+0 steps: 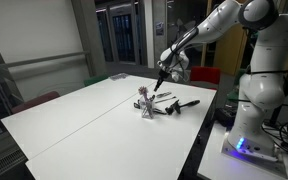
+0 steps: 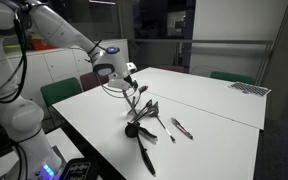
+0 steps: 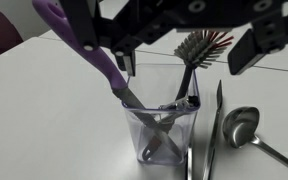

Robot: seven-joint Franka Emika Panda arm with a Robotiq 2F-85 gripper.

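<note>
A clear plastic container (image 3: 164, 128) stands upright on the white table, holding several utensils. Among them are a purple-handled tool (image 3: 96, 55), which leans out to the left, and a brush (image 3: 201, 47) with grey and reddish bristles. My gripper is open, its fingers spread apart at the top of the wrist view with nothing held between them. From the first exterior view, the gripper (image 1: 161, 84) appears above the table, near and behind the container (image 1: 147, 109). Whether a finger touches any utensil cannot be told.
Right of the container lie a metal ladle (image 3: 241, 126) and long metal tools. In the second exterior view, a black utensil (image 2: 141, 148) and tongs (image 2: 182, 129) rest on the table. The table's left half (image 1: 74, 125) is clear in the first exterior view.
</note>
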